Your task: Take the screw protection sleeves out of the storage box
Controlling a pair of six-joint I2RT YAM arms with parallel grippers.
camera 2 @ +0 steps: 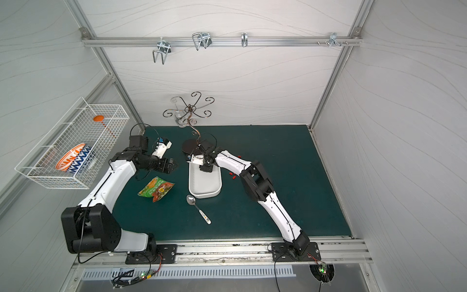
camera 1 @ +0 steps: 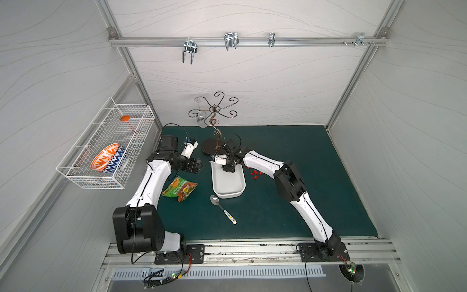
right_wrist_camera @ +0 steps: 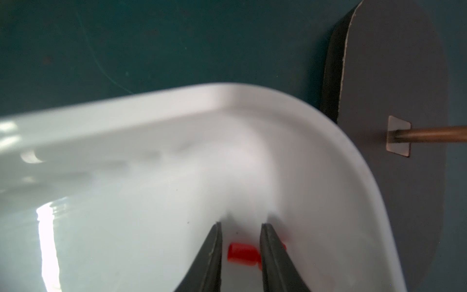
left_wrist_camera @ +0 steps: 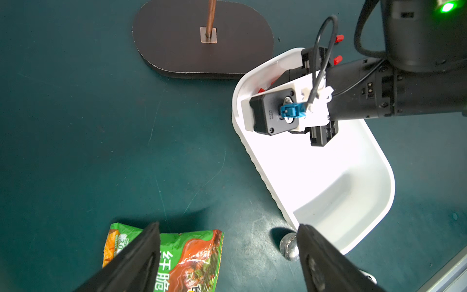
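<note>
The white storage box (left_wrist_camera: 316, 180) sits mid-table. In the right wrist view a red sleeve (right_wrist_camera: 242, 253) lies in its far corner, with another red piece partly hidden behind a finger. My right gripper reaches down into the box, part open, its fingertips either side of that sleeve, not clearly touching it. Several red sleeves (camera 1: 255, 173) lie on the table right of the box. My left gripper hangs left of the box, its fingers apart and nothing seen between them, over the space by the snack bag and spoon.
A green snack bag (camera 1: 180, 188) lies left of the box, a spoon (camera 1: 223, 210) in front. A metal stand's dark base (left_wrist_camera: 175, 34) is behind the box. A wire basket (camera 1: 107, 180) with bowls hangs at left. The table's right part is mostly clear.
</note>
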